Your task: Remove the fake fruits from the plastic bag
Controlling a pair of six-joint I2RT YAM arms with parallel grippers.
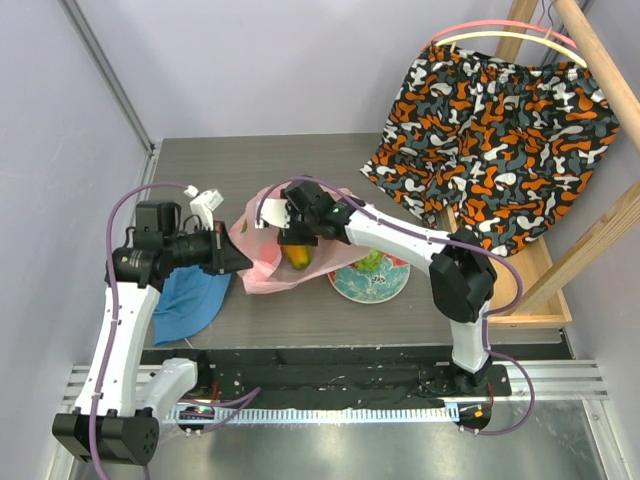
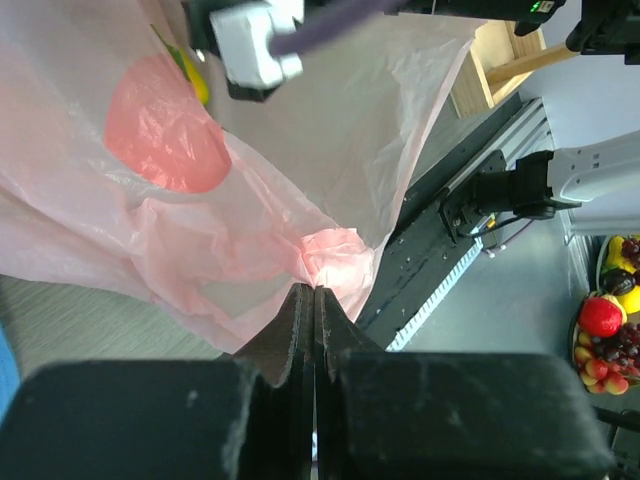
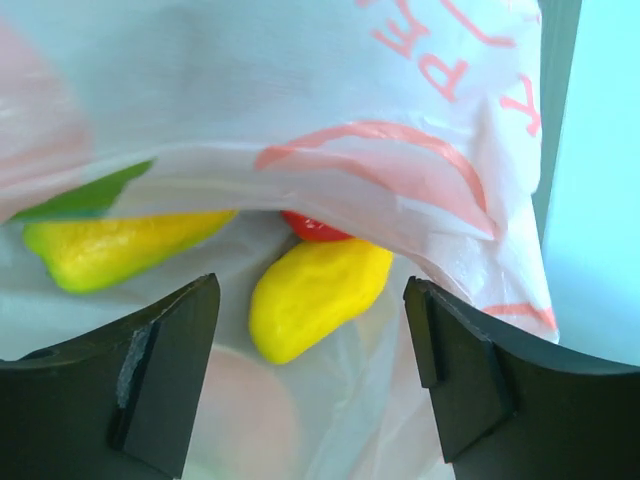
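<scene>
The pale pink plastic bag (image 1: 320, 262) lies open in the middle of the table. Its near left corner bunches at the tips of my left gripper, which is shut on the thin film. My right gripper reaches into the bag with its fingers spread and nothing gripped. Beyond the fingertips, inside the bag, rests a yellow fruit (image 3: 318, 298). A longer yellow fruit (image 3: 130, 245) with a green end lies to its left, and part of a red fruit (image 3: 315, 228) shows behind. From above, a yellow fruit (image 1: 297, 256) appears just below the right gripper.
Right of the bag stands a patterned plate (image 1: 370, 285) holding green grapes (image 1: 370, 261), partly covered by the bag. A blue cloth (image 1: 190, 305) lies under the left arm. At the right a wooden rack carries camouflage fabric (image 1: 490, 140). The table's back is clear.
</scene>
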